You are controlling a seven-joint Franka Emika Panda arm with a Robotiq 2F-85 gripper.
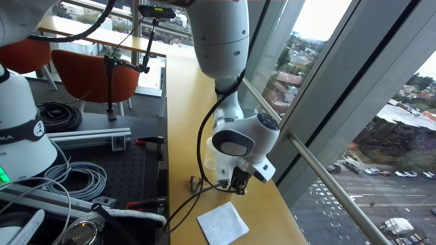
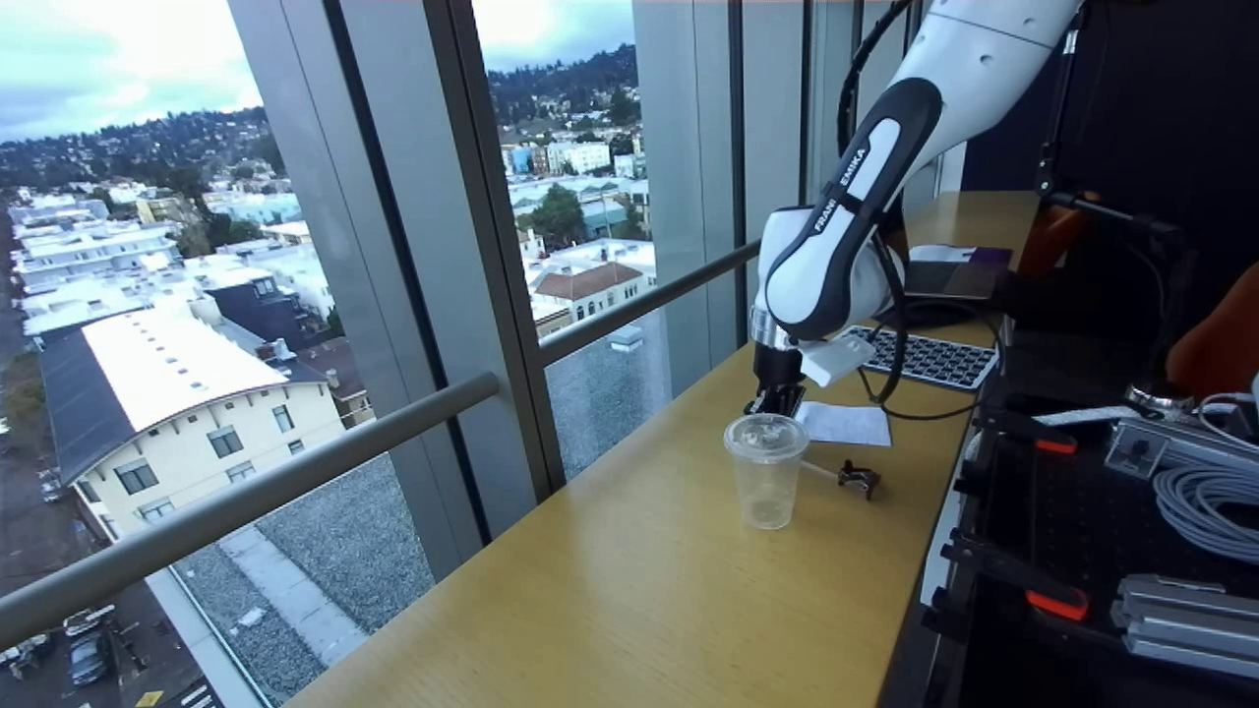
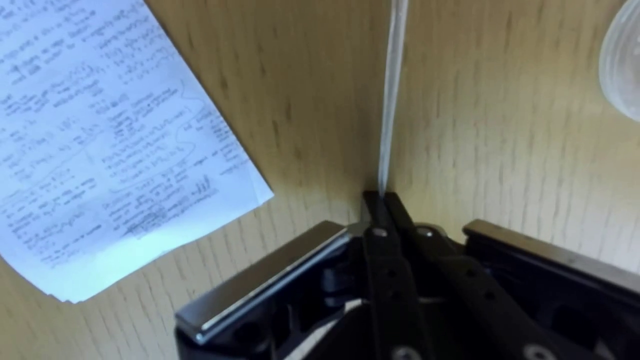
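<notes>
A thin clear straw (image 3: 391,90) runs from the top of the wrist view down to my gripper. The black fingertips are closed on it close to the table, and its far end is hidden behind them. From the second exterior view, the gripper (image 2: 773,403) is low over the table behind a clear lidded cup (image 2: 767,478), which stands upright. Only part of that cup's round lid (image 3: 627,66) shows at the right edge of the wrist view.
Beside the gripper lies a handwritten sheet of paper (image 3: 114,138). A small brown clip-like object (image 2: 859,478) rests near the table's inner edge. A keyboard (image 2: 932,358) is farther back, and windows with a rail (image 2: 649,305) border the other side. The table's near part (image 2: 614,602) is bare.
</notes>
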